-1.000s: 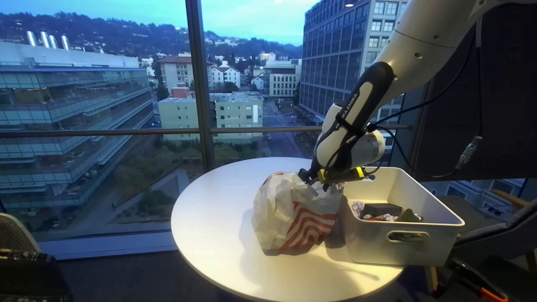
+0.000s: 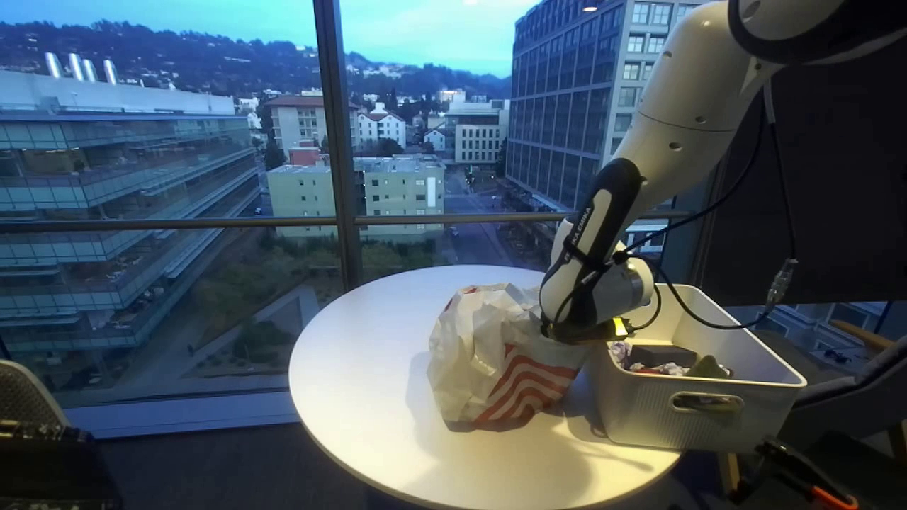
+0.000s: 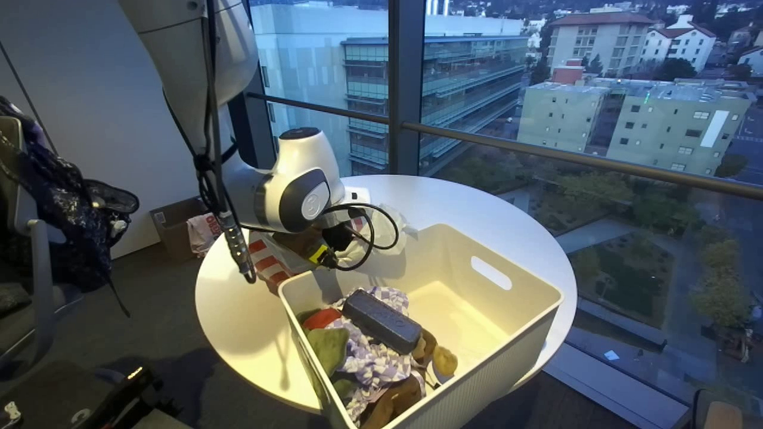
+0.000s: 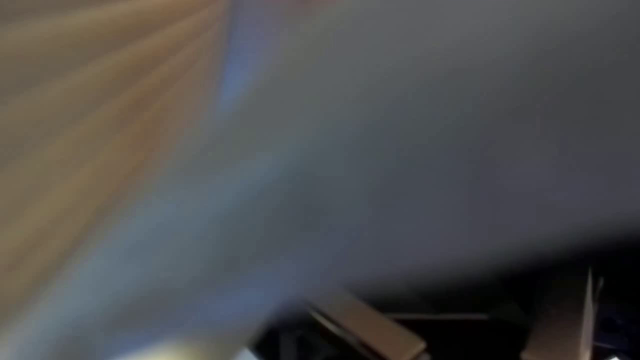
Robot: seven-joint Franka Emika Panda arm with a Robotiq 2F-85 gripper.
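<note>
A white plastic bag with red stripes [image 2: 480,361] stands on the round white table [image 2: 357,365], its top loose and crumpled. My gripper [image 2: 578,330] is down at the right side of the bag's top, its fingers hidden by the plastic in exterior view 1. The arm and cables cover most of the bag in exterior view 2, where striped plastic [image 3: 270,263] shows beside the wrist. Blurred grey and tan surfaces fill most of the wrist view, very close to the lens. Along its lower edge, finger-like parts stand apart; I see nothing held between them.
Right beside the bag, a white bin [image 2: 723,416] holds checked cloth [image 3: 382,361], a dark block [image 3: 381,322] and a green soft item [image 3: 329,348]. Much of the bin's floor is bare. The table's left side is clear, and windows stand behind it.
In exterior view 1 my gripper has gone lower and to the right, and its fingers have passed out of sight at the bag. The bag's top bulges rightward, and the bin has shifted slightly right.
</note>
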